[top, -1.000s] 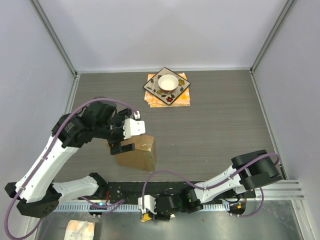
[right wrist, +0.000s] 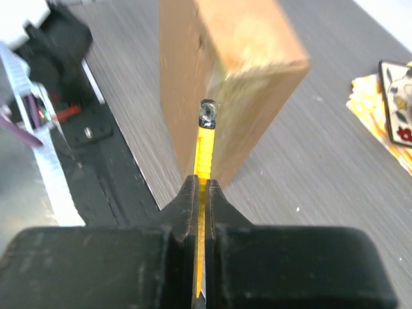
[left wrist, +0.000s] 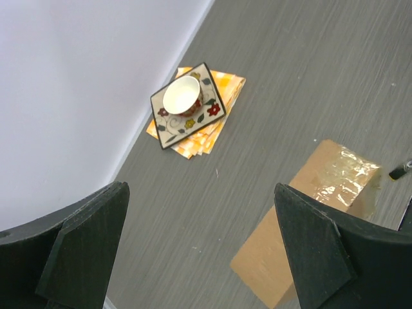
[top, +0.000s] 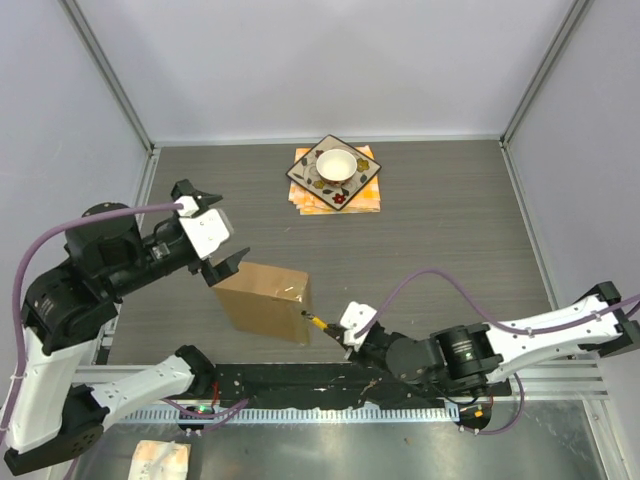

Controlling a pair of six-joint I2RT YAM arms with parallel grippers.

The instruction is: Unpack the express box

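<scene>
A taped cardboard express box (top: 258, 298) stands on the grey table, also seen in the left wrist view (left wrist: 264, 257) and right wrist view (right wrist: 187, 90). My left gripper (top: 217, 262) is open above and left of it, empty between wide-spread fingers (left wrist: 77, 251). My right gripper is shut on a yellow box cutter (right wrist: 205, 148), whose dark tip points at the box's near right end, close to it; whether they touch is unclear.
A patterned square plate (top: 308, 172) with a white bowl (top: 336, 162) sits on orange checked cloths (top: 365, 203) at the back. The table's middle and right are clear. Walls enclose the back and sides.
My right gripper has risen from below the table's front edge toward the box with the cutter. My left gripper has moved up and left, away from the box's top.
</scene>
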